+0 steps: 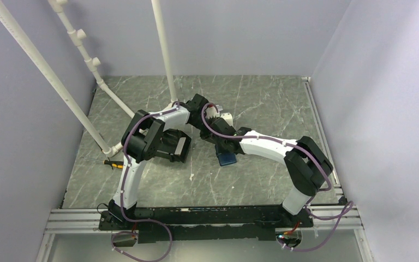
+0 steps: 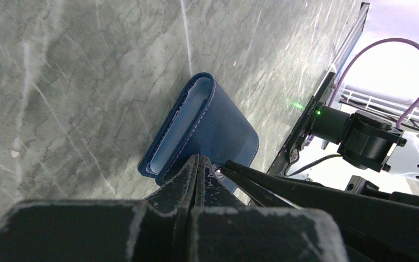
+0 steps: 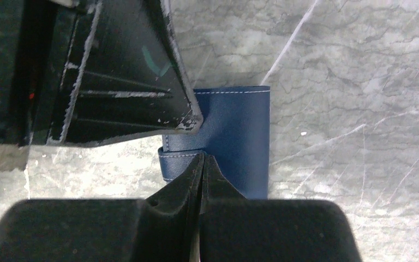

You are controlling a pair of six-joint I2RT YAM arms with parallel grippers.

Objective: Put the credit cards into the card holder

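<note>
The dark blue leather card holder [image 2: 221, 123] lies on the marbled table, its folded flap standing apart so a slot shows in the left wrist view. My left gripper is shut with its tips against the holder's near edge; whether thin leather is caught in it is hidden. In the right wrist view the holder [image 3: 234, 125] sits beneath the black fingers of the left arm. My right gripper is also shut, its tips over the holder's folded band, with nothing visible between them. No credit card can be made out.
A black open box [image 1: 169, 144] stands left of the holder, close under the left arm. An orange-handled screwdriver [image 1: 114, 163] lies further left. White pipes [image 1: 166, 60] rise at the back left. The table's right side is clear.
</note>
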